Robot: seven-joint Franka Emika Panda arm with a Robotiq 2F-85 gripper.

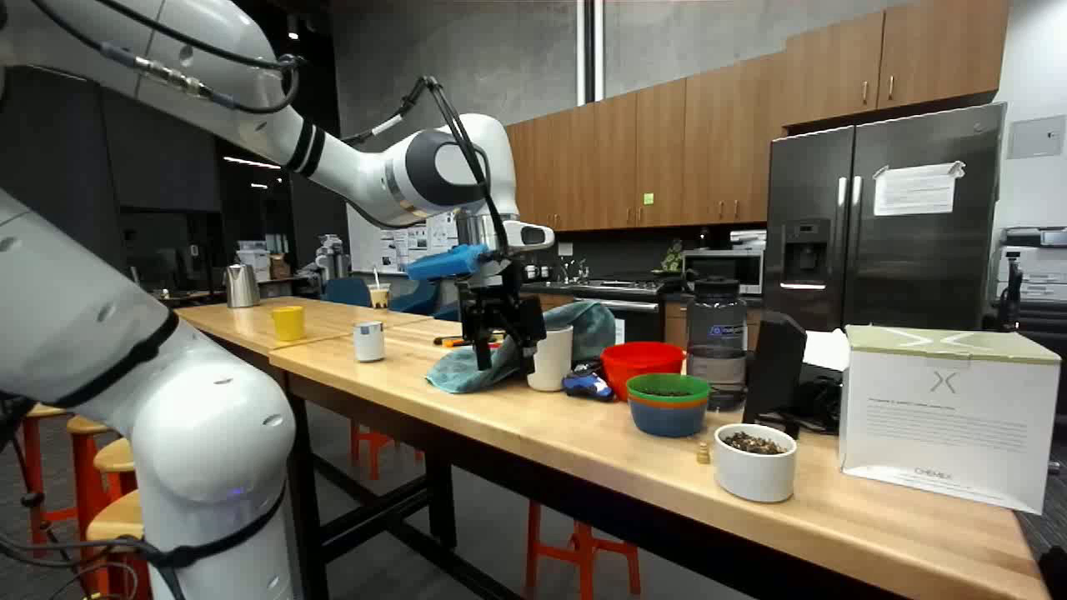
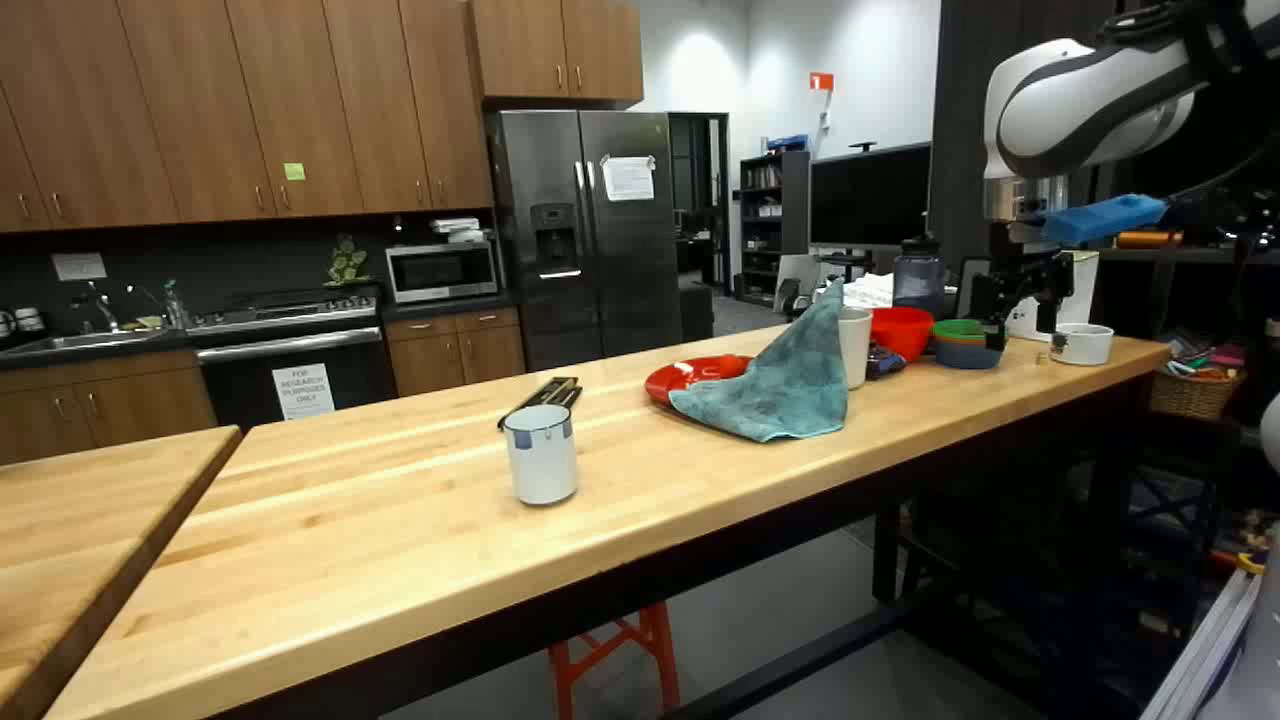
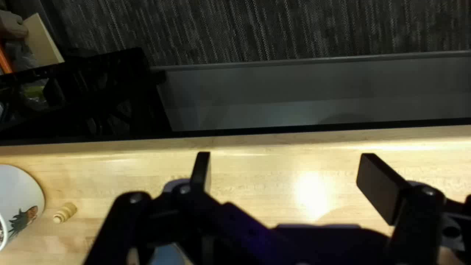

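My gripper stands open in the wrist view, its two black fingers wide apart. Only the bare wooden tabletop [image 3: 265,165] shows between them, near the table's edge. In exterior view 1 the gripper [image 1: 507,358] points down in front of a white cylindrical container [image 1: 551,362] and a teal cloth [image 1: 478,368]. From exterior view 2, it [image 2: 1021,326] overlaps the image near the stacked bowls [image 2: 963,353]. A small light wooden piece [image 3: 65,212] lies left of the gripper in the wrist view, beside a white bowl [image 3: 20,194] that is cut off by the frame.
Around the table's far end stand a red bowl [image 1: 640,362], a dark bottle [image 1: 716,345] and a white box [image 1: 950,420]. The cloth drapes over part of a red plate [image 2: 684,374]. A white mug [image 2: 541,456] stands apart on otherwise clear tabletop.
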